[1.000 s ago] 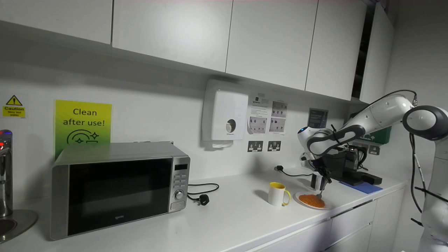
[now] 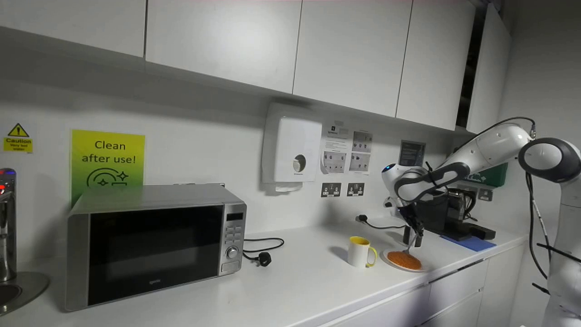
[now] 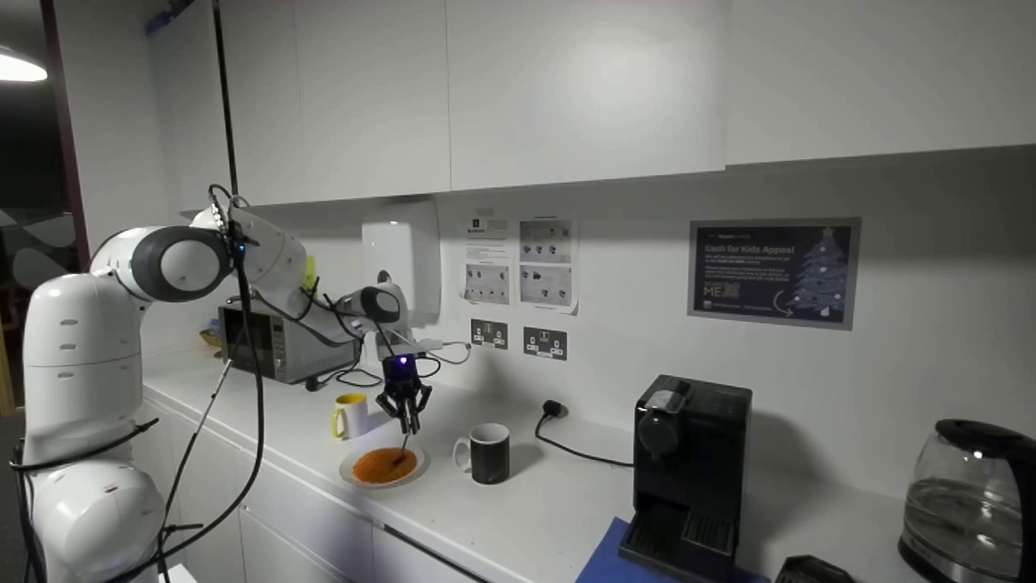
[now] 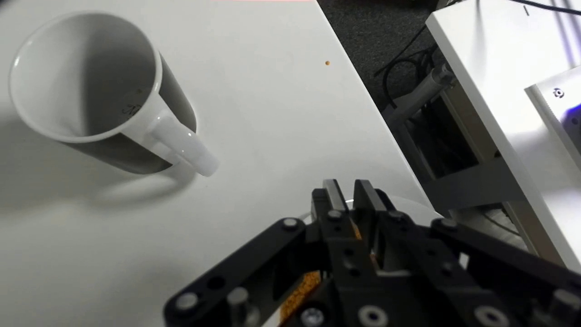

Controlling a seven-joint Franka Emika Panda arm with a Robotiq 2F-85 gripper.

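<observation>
In exterior view 1, my gripper is over the right side of a plate heaped with orange grains. It is shut on the thin handle of what looks like a spoon. The utensil slants down, and its lower end meets the grains. From exterior view 2, my gripper points downward above the grains, the utensil below its fingertips. In the wrist view the fingers stand close together over the plate; the utensil's bowl is hidden there.
A black-and-white mug stands close to the plate, its handle towards it. A white mug with a yellow inside stands on the plate's other side. The coffee machine is farther along. The counter before the microwave is clear.
My gripper and the utensil have shifted a little to the left in exterior view 1, and the utensil now slants more. Its lower end has moved farther in over the grains. Plate and mugs stay put.
</observation>
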